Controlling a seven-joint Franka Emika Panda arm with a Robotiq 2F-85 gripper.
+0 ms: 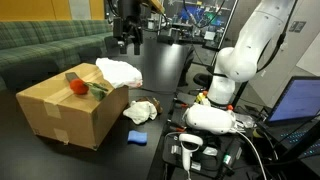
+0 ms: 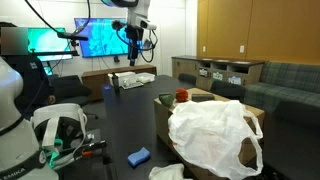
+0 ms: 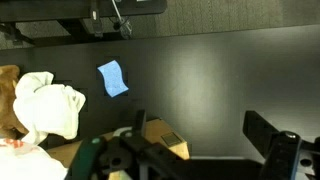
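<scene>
High above the dark table, my gripper [image 1: 131, 46] stands open with nothing between its fingers; it also shows at the top of the second exterior view. Its two black fingers [image 3: 273, 137] are spread wide in the wrist view, over bare table and a box corner. Below lies a small blue block, perhaps a sponge [image 1: 137, 137], flat on the table. A crumpled white cloth [image 3: 48, 107] rests near it, with a brown item [image 3: 8, 97] alongside. The cardboard box [image 1: 62, 115] carries a red round object [image 1: 78, 87], a green item [image 1: 97, 90] and a white plastic bag [image 2: 205, 128] draped over its side.
Dark chairs [image 1: 32, 72] and a sofa [image 2: 292, 84] stand beyond the box. A white robot arm [image 1: 238, 62] and a monitor [image 1: 297, 105] occupy the right side of the first exterior view. Much of the tabletop [image 3: 215, 75] is clear.
</scene>
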